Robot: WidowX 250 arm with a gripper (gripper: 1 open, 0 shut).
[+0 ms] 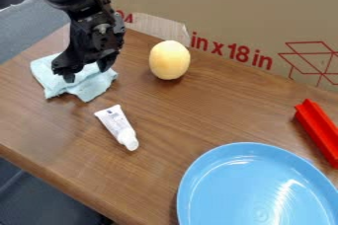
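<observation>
My black gripper (pixel 85 63) reaches down from the top left over a pale blue folded cloth (pixel 93 85) on the wooden table. Its fingertips are low at the cloth, apart; whether they touch it is hard to tell. A white tube (pixel 117 126) lies in front of the cloth. A yellow egg-shaped object (pixel 169 60) stands to the right of the gripper. A blue plate (pixel 256 194) sits at the bottom right, and a red object (pixel 318 133) lies at the right edge.
A cardboard panel (pixel 251 17) with red print stands along the back. The table's middle (pixel 211 111) is bare. The table's left front edge drops to a dark area at the lower left.
</observation>
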